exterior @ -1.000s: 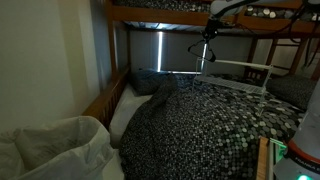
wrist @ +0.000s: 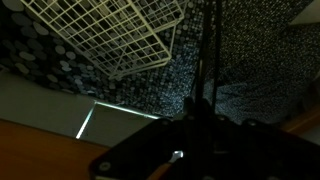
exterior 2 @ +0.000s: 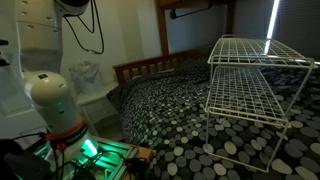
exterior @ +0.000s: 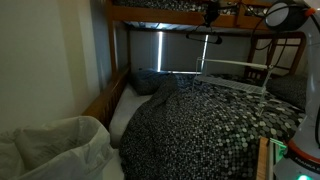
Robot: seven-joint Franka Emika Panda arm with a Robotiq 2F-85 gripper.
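Note:
A dark thin-framed piece, looking like a clothes hanger, hangs in the air near the upper bunk's edge. Above it, at the end of the arm, is my gripper, shut on its upper part. In the wrist view the dark hanger runs upward from between the fingers, seen edge-on; the fingertips are too dark to make out. Only a short dark bar of the hanger shows at the top of exterior view 2, where the gripper itself is out of frame.
A white wire rack with two shelves stands on the patterned bedding. The upper bunk's wooden rail crosses behind the gripper. A white bin sits at the lower left. Open air surrounds the hanger's lower part.
The gripper and hanger have risen a little. The hanger has swung from a steep tilt to nearly level, its lower bar now facing exterior view 1 more broadly.

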